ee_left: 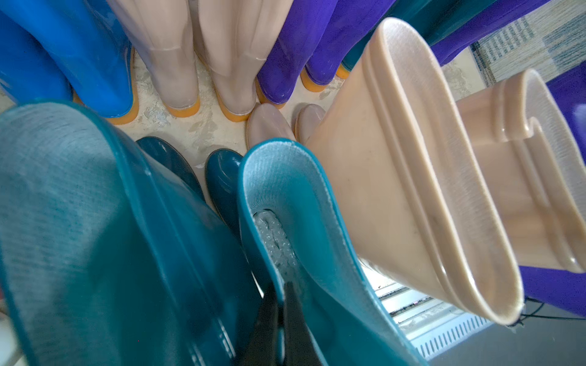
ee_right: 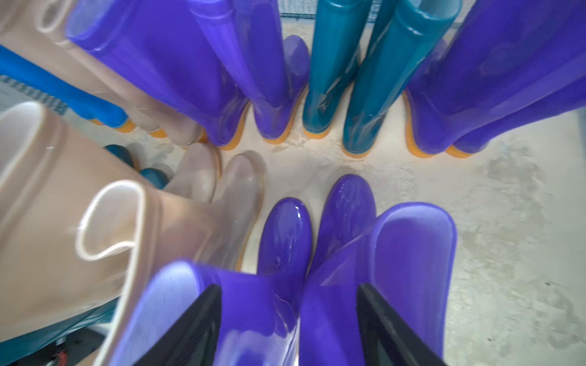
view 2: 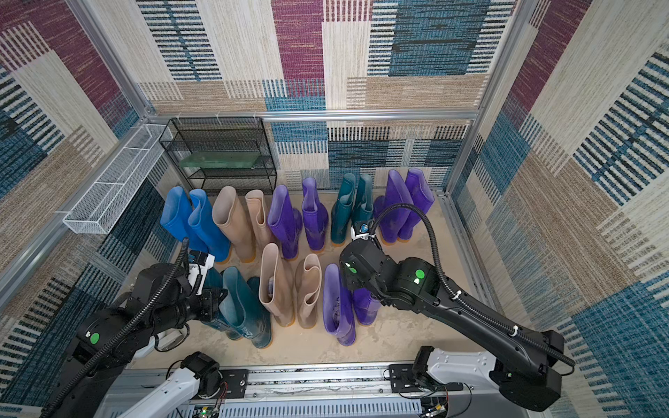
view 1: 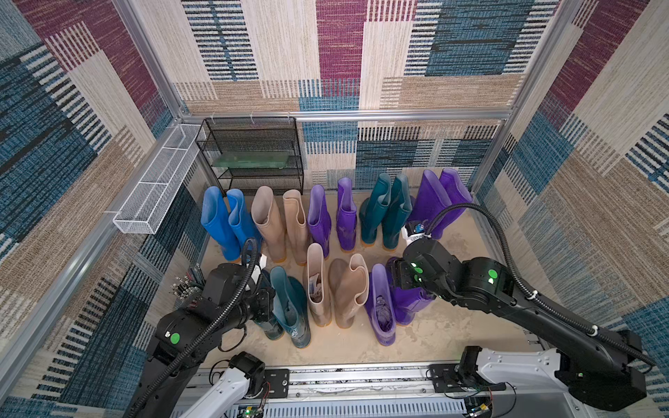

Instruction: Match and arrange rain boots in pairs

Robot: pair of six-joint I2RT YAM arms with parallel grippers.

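Two teal boots stand at the front left, the nearer one [view 1: 290,306] beside a second teal boot [ee_left: 140,244] partly behind my arm. My left gripper is shut on the thin rim of the right-hand teal boot [ee_left: 317,244]. Two purple boots stand together at the front right, toes pointing to the back: a left one [ee_right: 244,311] and a right one [ee_right: 396,268]. Over their shafts, my right gripper has its fingers apart, with purple rubber below and between them and nothing clasped. Between these pairs are two beige boots, the left [view 1: 317,285] and the right [view 1: 350,292].
Along the back stand blue boots [view 1: 219,223], beige boots [view 1: 270,223], purple boots [view 1: 346,223], teal boots [view 1: 395,212] and tall purple boots [view 1: 430,198]. A black wire rack [view 1: 251,149] is behind them. Floor [ee_right: 512,231] is bare to the right of the front purple pair.
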